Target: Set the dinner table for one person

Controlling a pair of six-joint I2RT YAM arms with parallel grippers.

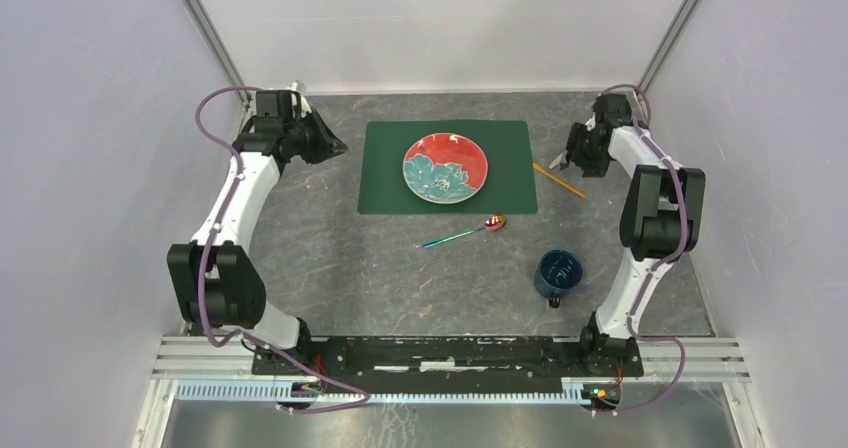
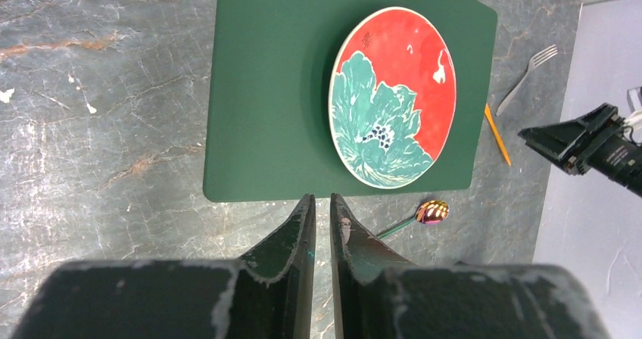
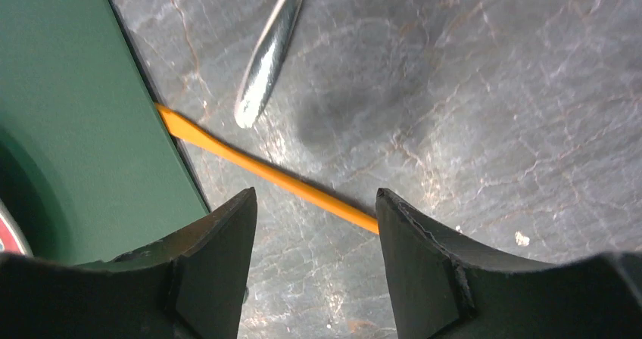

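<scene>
The red plate with a teal flower (image 1: 446, 150) rests on the green placemat (image 1: 385, 193). An orange knife (image 1: 560, 181) lies on the table just right of the mat, its upper end at the mat's edge. Beyond it is the silver fork, whose handle (image 3: 269, 66) shows in the right wrist view. A rainbow-coloured spoon (image 1: 494, 223) lies in front of the mat. My right gripper hovers over the knife's lower end, open and empty. My left gripper is parted by a narrow gap, empty, left of the mat.
A dark blue mug (image 1: 558, 272) stands at the front right, its handle toward the front. Bare grey table (image 1: 310, 228) stretches left of the mat. White walls close in the back and both sides.
</scene>
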